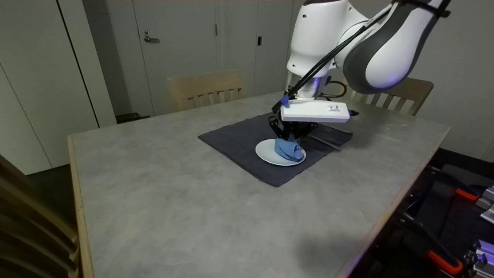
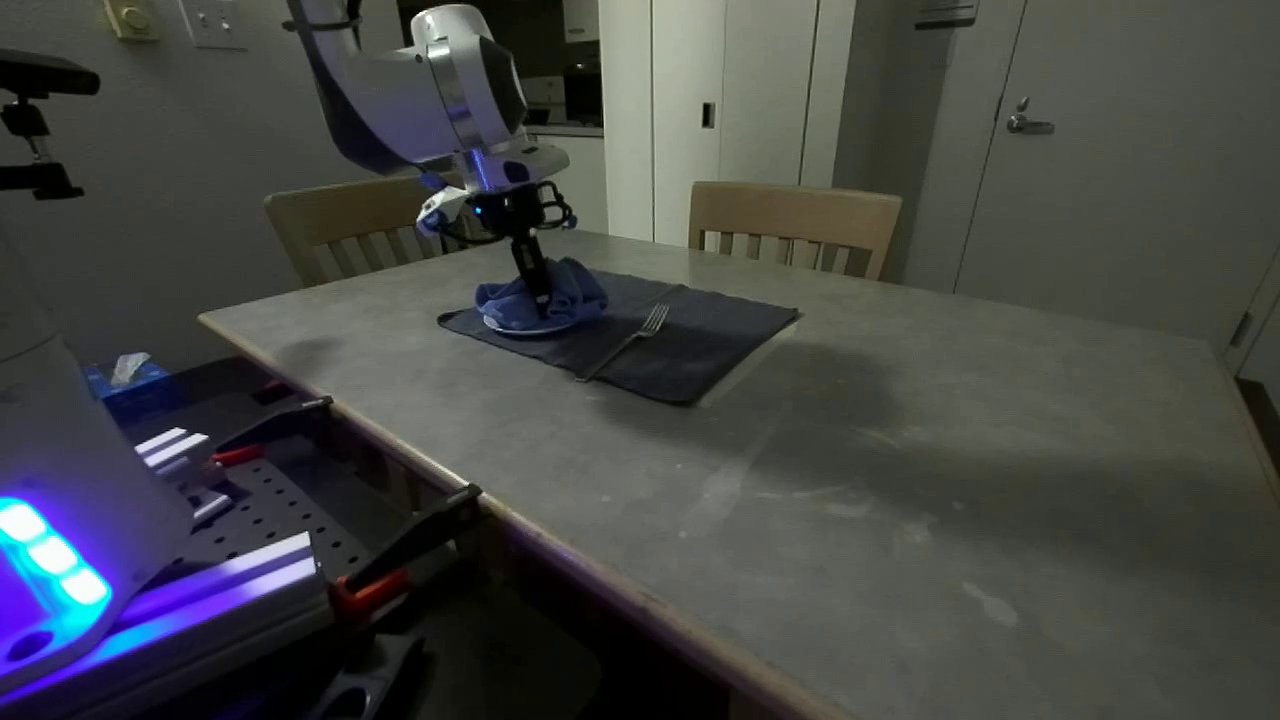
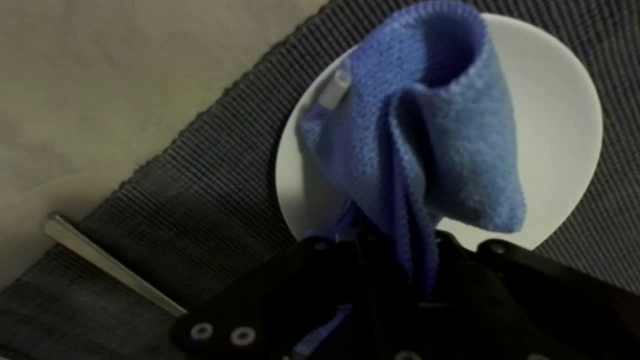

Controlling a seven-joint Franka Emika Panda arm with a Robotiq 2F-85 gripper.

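Observation:
A blue cloth lies bunched over the white plate, with part of it pinched in my gripper. Folds of that cloth rest on the plate in the first exterior view. Seen from the other side, the gripper points down into the cloth, its fingers shut and low over the plate. The wrist view has the cloth running up between the dark fingers, while their tips are partly hidden by it.
Under the plate is a dark grey placemat. A fork lies on it beside the plate; its handle also shows in the wrist view. Most of the grey table is bare. Wooden chairs stand around it.

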